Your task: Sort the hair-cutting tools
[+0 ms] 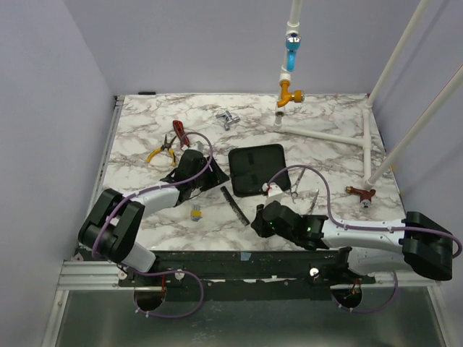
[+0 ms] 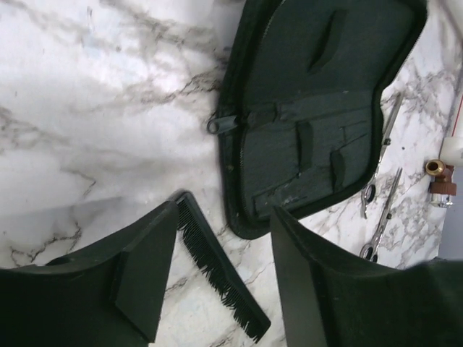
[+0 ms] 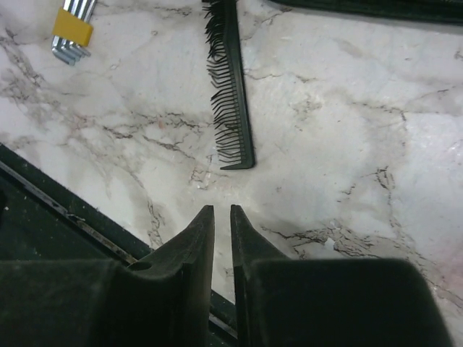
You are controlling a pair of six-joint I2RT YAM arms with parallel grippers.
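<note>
A black comb (image 1: pixel 235 207) lies flat and slanted on the marble table, left of the open black zip case (image 1: pixel 257 170). In the left wrist view the case (image 2: pixel 311 108) shows empty elastic loops. My left gripper stands open above the comb (image 2: pixel 221 266), whose far end appears between the fingers; nothing is gripped. Below the comb's near end, my right gripper is shut with nothing visible between its fingertips. Two pairs of scissors lie right of the case.
A yellow-banded hex key set (image 3: pixel 72 30) lies left of the comb. Pliers (image 1: pixel 162 150), a red-handled tool (image 1: pixel 180 131) and a metal tap piece (image 1: pixel 228 119) rest farther back. White pipes (image 1: pixel 325 136) and a brass valve (image 1: pixel 360 194) bound the right side.
</note>
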